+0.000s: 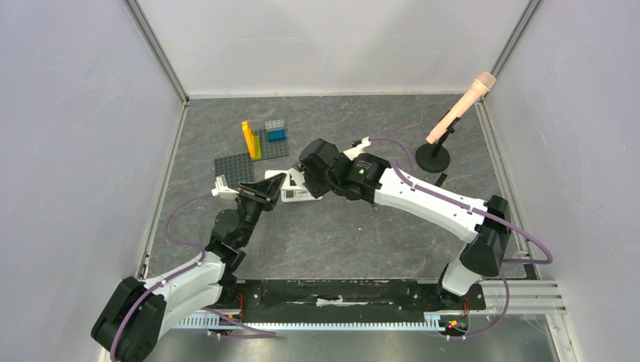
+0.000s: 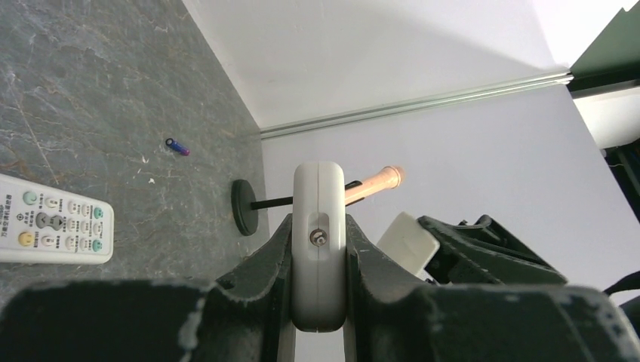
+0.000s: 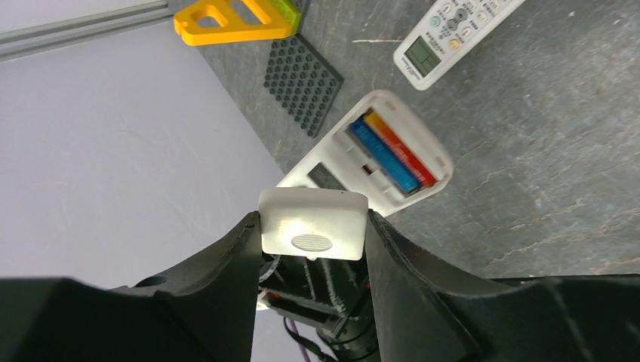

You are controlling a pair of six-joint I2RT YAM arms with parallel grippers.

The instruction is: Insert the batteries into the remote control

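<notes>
My left gripper is shut on a white remote [image 2: 317, 196], seen end-on in the left wrist view. In the right wrist view that remote's open compartment holds a blue battery [image 3: 383, 154] and a red-orange battery [image 3: 400, 149]. My right gripper is shut on a small white battery cover [image 3: 312, 207], held above that remote; its exact gap to the remote is unclear. A second white remote [image 2: 56, 230] lies on the table, buttons up. In the top view the two grippers meet over it, mostly hiding what they hold.
Grey baseplates [image 1: 232, 167] with yellow [image 1: 247, 139] and blue [image 1: 276, 136] pieces stand at back left. A microphone [image 1: 460, 105] on a stand is at right. A loose small blue cylinder [image 2: 177, 147] lies on the table. The front middle is clear.
</notes>
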